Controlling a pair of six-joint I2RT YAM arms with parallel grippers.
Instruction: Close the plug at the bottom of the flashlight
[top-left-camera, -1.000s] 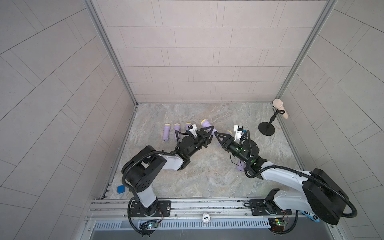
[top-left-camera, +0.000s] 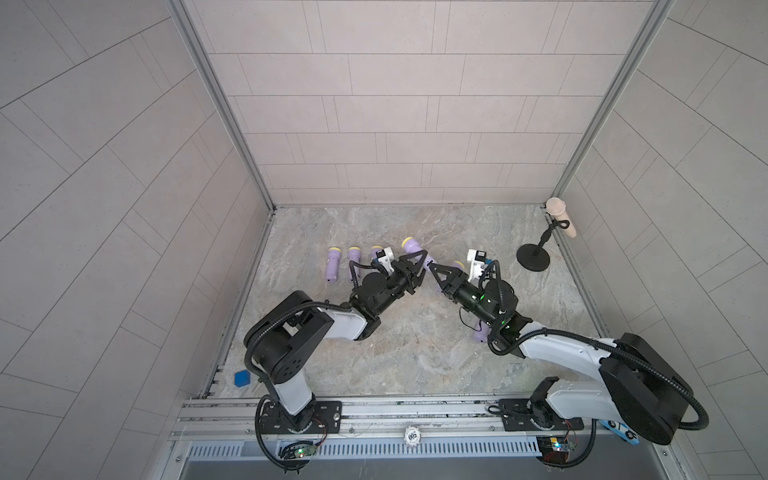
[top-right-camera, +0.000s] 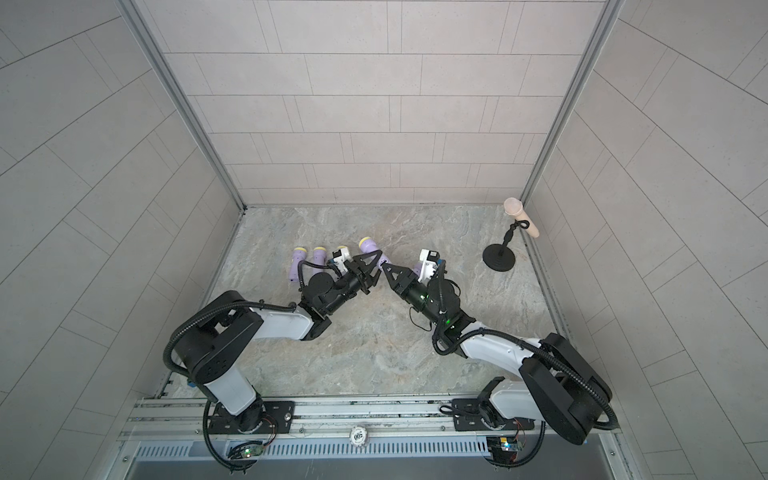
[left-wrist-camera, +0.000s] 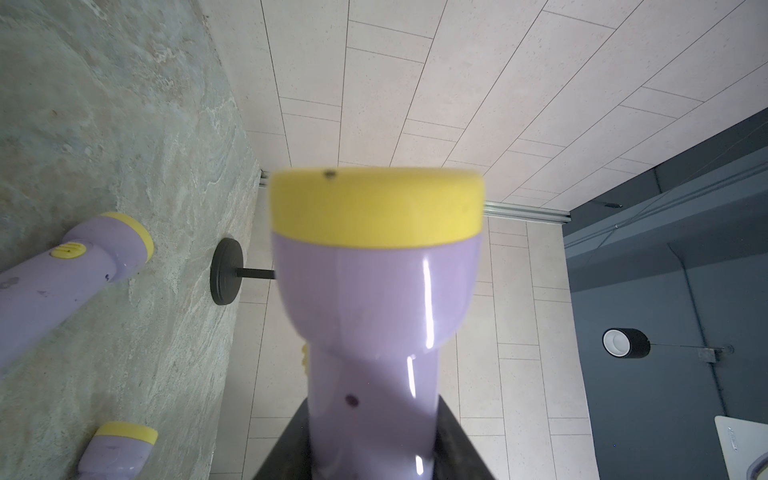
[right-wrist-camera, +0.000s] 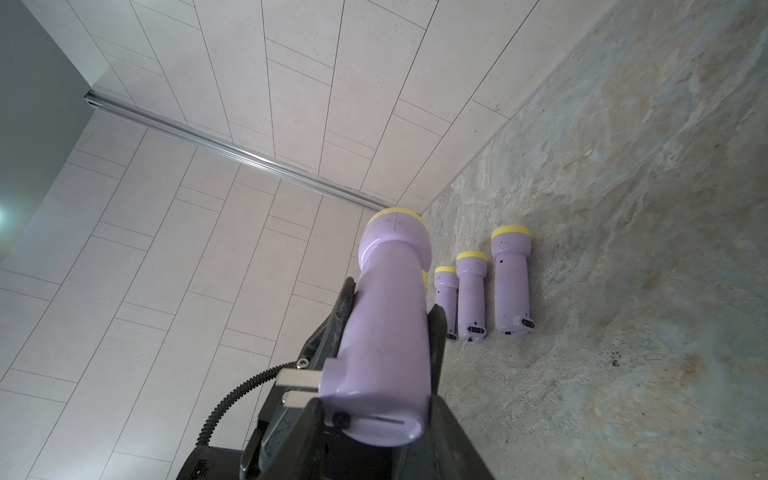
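Note:
A lilac flashlight with a yellow head hangs above the table in my left gripper, which is shut on its body, as the left wrist view shows. My right gripper is at the flashlight's bottom end, its blurred fingers either side of that end, part open. A small dark spot and a slot show on the end; whether the plug there is closed I cannot tell. In both top views the two grippers meet near the middle of the table.
Several more flashlights lie on the stone table. A black stand with a pale object is at the back right, and a blue block at the front left. The front middle of the table is clear.
The right arm has shifted very slightly, and the flashlight's head sits a touch higher in the top left view. The left arm looks unchanged.

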